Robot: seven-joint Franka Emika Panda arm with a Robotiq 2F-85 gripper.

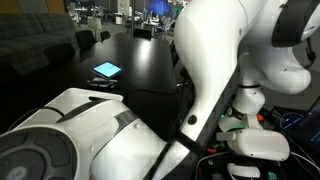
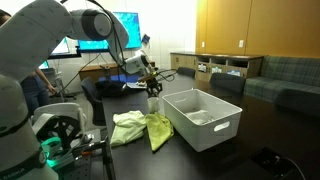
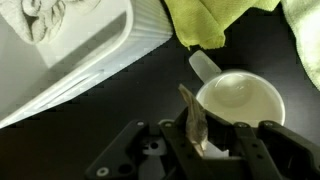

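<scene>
My gripper is shut on a thin, blurred brown-and-white item (image 3: 191, 105); what it is I cannot tell. That item sticks up from between the fingers and overlaps the left rim of a white mug (image 3: 250, 100) in the wrist view. The mug's handle points up and left. Whether the item touches the mug does not show. At the far end of the dark table, in exterior view 2, the gripper (image 2: 151, 84) hangs just above the mug. In exterior view 1 the arm hides the fingers.
A white box (image 2: 205, 128) stands beside the mug, with a pale cloth (image 3: 42, 15) inside. Near it lie a yellow-green cloth (image 2: 158, 130) and a paler green cloth (image 2: 128, 126). Dark table (image 2: 215, 165) is bare in front of the box.
</scene>
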